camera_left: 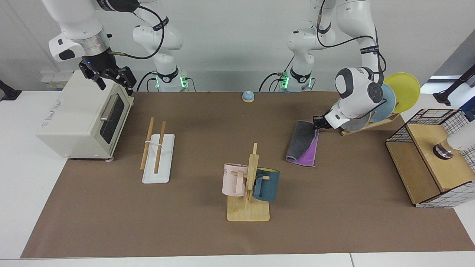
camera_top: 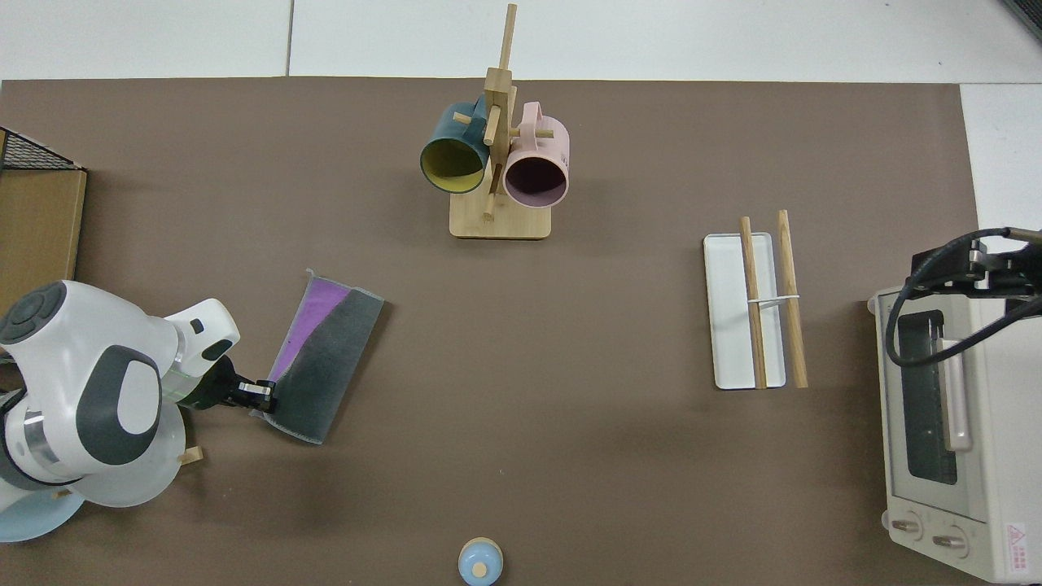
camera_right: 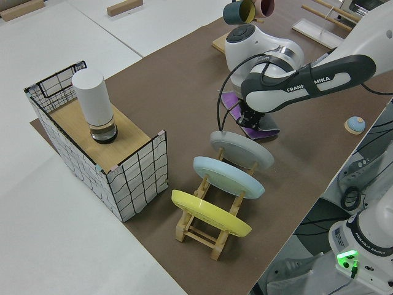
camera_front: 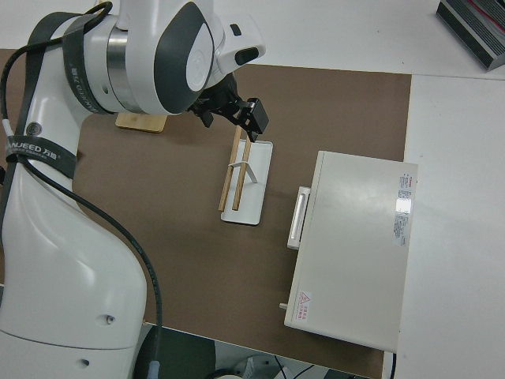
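A purple-and-grey cloth [camera_top: 332, 361] lies folded on the mat, grey side mostly up with a purple strip at its left. My left gripper [camera_top: 261, 395] is at the cloth's lower-left edge; in the left view it [camera_left: 318, 124] reaches the same cloth [camera_left: 301, 142]. Whether its fingers are shut on the cloth is hard to tell. My right gripper [camera_front: 252, 118] hangs above the white oven [camera_front: 351, 245] at the right; its fingers are small and their state is unclear.
A mug tree [camera_top: 498, 223] with blue and pink mugs stands at the back. A white board [camera_top: 728, 322] with wooden sticks sits at centre right, a plate rack [camera_right: 218, 243] and wire shelf [camera_right: 141, 178] at left, a small blue object [camera_top: 480, 562] near the front. Mid-mat is clear.
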